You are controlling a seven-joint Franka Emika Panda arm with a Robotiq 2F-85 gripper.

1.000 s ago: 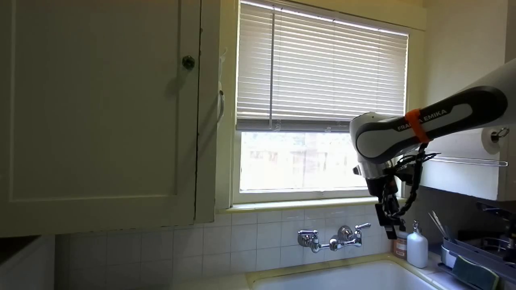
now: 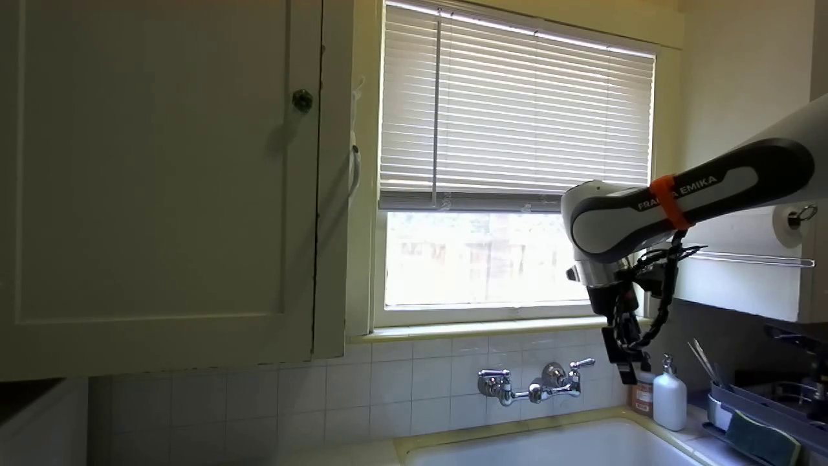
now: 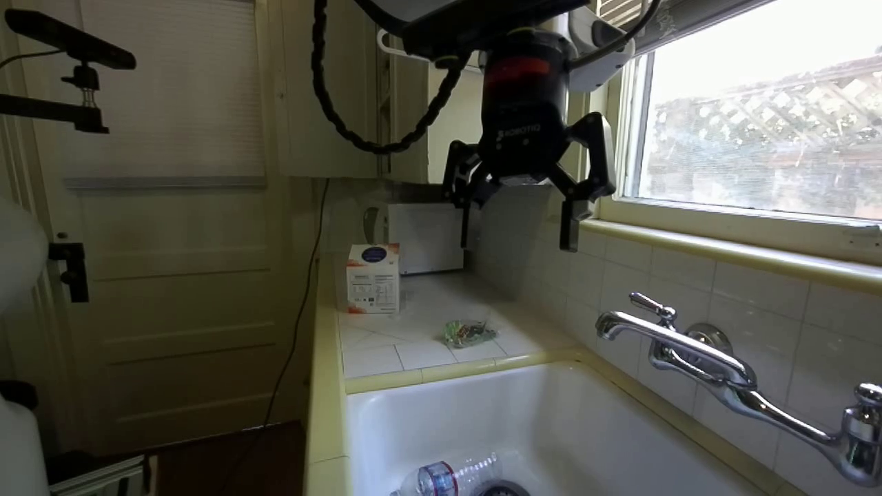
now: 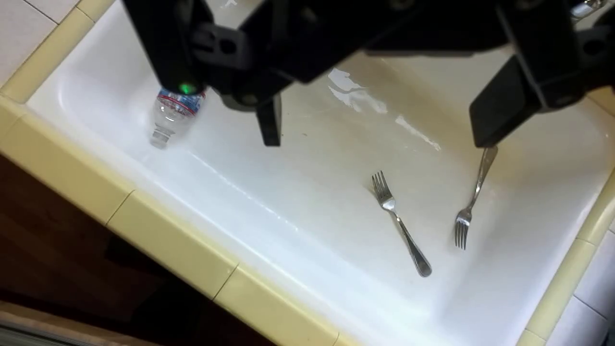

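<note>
High over the sink (image 3: pixel 546 397) hangs my gripper (image 3: pixel 517 240), its fingers (image 3: pixel 570 224) spread wide with only air between them. From the wrist view, two metal forks lie apart on the white basin floor: one fork (image 4: pixel 406 233) near the middle, tines toward the upper left, and another fork (image 4: pixel 475 193) farther right, tines downward. A fingertip covers the end of the right fork's handle in that view. A clear plastic bottle (image 4: pixel 176 112) with a blue and red label rests on its side at the basin's other end, partly hidden behind the gripper.
The chrome faucet (image 3: pixel 711 355) juts from the tiled wall beside the sink. On the counter are a white box (image 3: pixel 373 281) and a crumpled green-tinted clear packet (image 3: pixel 468 333). A white pump bottle (image 2: pixel 669 396) and a dish rack (image 2: pixel 764 419) stand at the sink's right.
</note>
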